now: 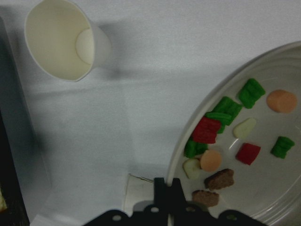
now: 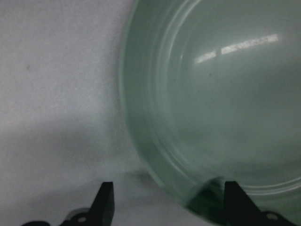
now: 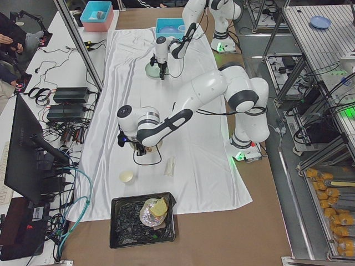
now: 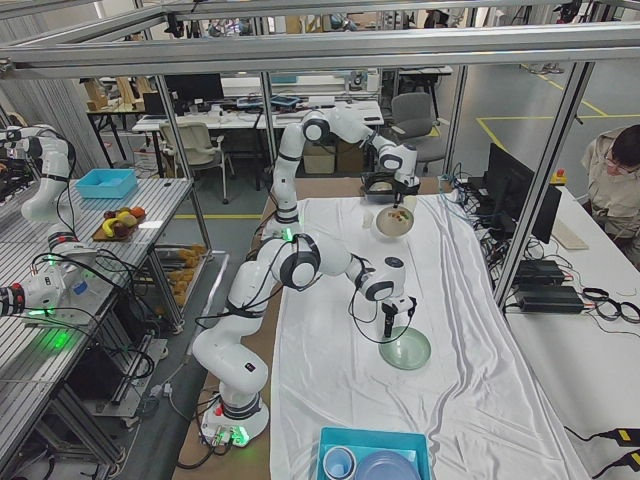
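My left gripper is at the rim of a cream plate [image 4: 394,229] of small toy food pieces: green, red, orange and brown. Its fingers are close together on the rim, which passes between or under them; whether they grip it is hard to tell. A white paper cup [image 1: 66,42] stands apart at the upper left of that wrist view. My right gripper is open over the edge of a green plate [image 4: 404,350], one finger above the plate, the other over the cloth.
A black tray [image 3: 127,233] with foil and a yellow item lies at the near end in the left camera view. A blue bin [image 4: 380,440] with dishes is at the opposite end. A pale flat item [image 3: 170,166] lies near the cup. The cloth is otherwise largely clear.
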